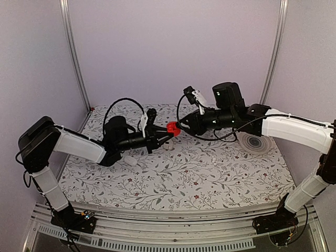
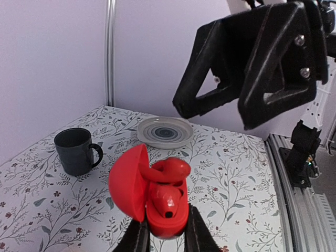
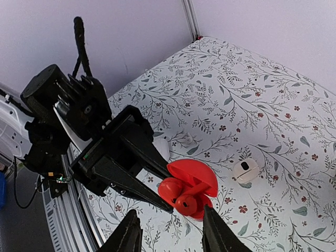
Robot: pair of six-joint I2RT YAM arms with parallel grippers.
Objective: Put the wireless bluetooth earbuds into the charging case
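Note:
A small red charging case (image 2: 126,184) has its lid raised, and my left gripper is shut on it, above the table. A red earbud (image 2: 174,169) lies tipped across the top of the case, its stem leaning toward the lid. Another rounded red part (image 2: 167,197) sits lower inside; whether it is a second earbud I cannot tell. My right gripper stands open with nothing between its fingers, facing the case from close by. In the top view the case (image 1: 173,128) is between the two grippers.
A black mug (image 2: 73,152) and a pale round dish (image 2: 165,131) stand on the table. A small white object with a dark spot (image 3: 245,170) and a white rounded piece (image 3: 161,148) lie near the left arm. The front tabletop is clear.

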